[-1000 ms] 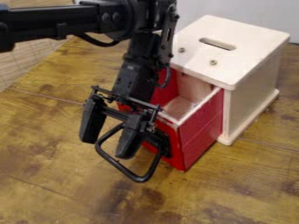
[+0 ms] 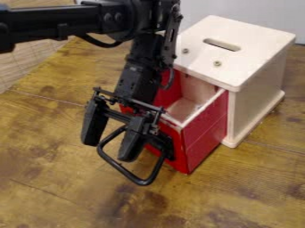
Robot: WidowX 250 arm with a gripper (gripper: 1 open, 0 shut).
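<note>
A red drawer (image 2: 205, 134) stands pulled out from a cream cabinet (image 2: 234, 55), its pale inside visible. My black gripper (image 2: 131, 136) is down at the front left corner of the drawer, in front of its red face and hiding part of it. A black looped part (image 2: 143, 178), perhaps a handle, hangs below the fingers near the floor. Whether the fingers are open or shut on anything is hard to tell.
The wooden surface (image 2: 53, 151) is clear to the left and in the foreground. The cabinet takes up the upper right, with a slot in its top.
</note>
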